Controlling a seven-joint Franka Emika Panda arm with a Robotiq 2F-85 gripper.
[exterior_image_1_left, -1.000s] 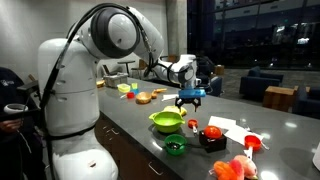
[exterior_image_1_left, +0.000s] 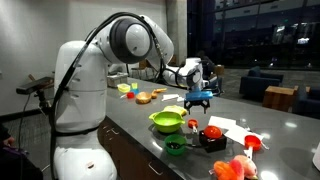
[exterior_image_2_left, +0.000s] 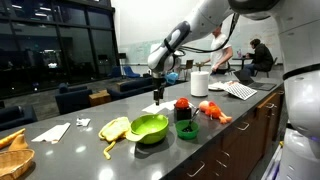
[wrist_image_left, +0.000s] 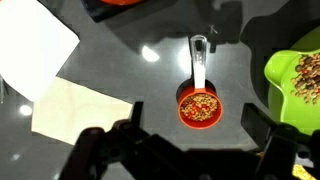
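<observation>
My gripper is open above the table, its two dark fingers (wrist_image_left: 258, 122) wide apart with nothing between them. Below them in the wrist view lies a small red cup (wrist_image_left: 201, 109) with a white handle, filled with small brown pieces. The handle points to the top of that view. To the right, a bright green bowl (wrist_image_left: 291, 98) holds similar pieces. In exterior view 1 the gripper (exterior_image_1_left: 198, 105) hangs above the red cup (exterior_image_1_left: 192, 123), and the green bowl (exterior_image_1_left: 167, 122) sits to the left.
A dark green container (exterior_image_1_left: 176, 146) and a black box (exterior_image_1_left: 213, 141) with a red item stand near the front edge. Orange-red toys (exterior_image_1_left: 236, 170) lie at the front right. A yellow item (exterior_image_2_left: 117, 129) lies by the green bowl. Flat sheets (wrist_image_left: 78, 118) cover the table right of the cup.
In exterior view 1 the gripper has shifted a little to the right, from over the green bowl's side to above the small red cup. The objects on the table look unmoved.
</observation>
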